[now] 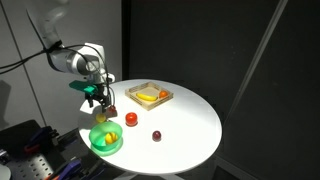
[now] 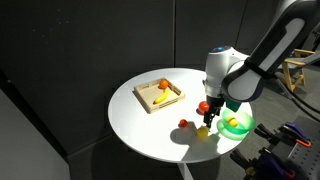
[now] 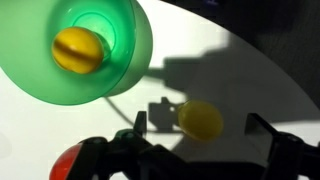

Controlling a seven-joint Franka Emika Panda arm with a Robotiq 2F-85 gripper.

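Observation:
A yellow fruit [image 3: 201,121] lies on the white table between my open fingers in the wrist view, clear of both sides. My gripper is over it with nothing held. In exterior view 2 the same yellow fruit [image 2: 202,132] shows just below the gripper [image 2: 210,121]. Beside it stands a green bowl [image 3: 139,55] with yellow fruit [image 3: 78,49] inside; the bowl [image 1: 101,148] is also visible in exterior view 1. Whether any finger touches the table cannot be told.
A red round fruit [image 1: 131,119] sits close to the gripper, and a small dark red one [image 1: 157,136] lies further right. At the back stands a wooden box [image 2: 148,105] holding a banana [image 2: 161,98] and an orange fruit [image 2: 164,84]. The table's right side is bare in exterior view 1.

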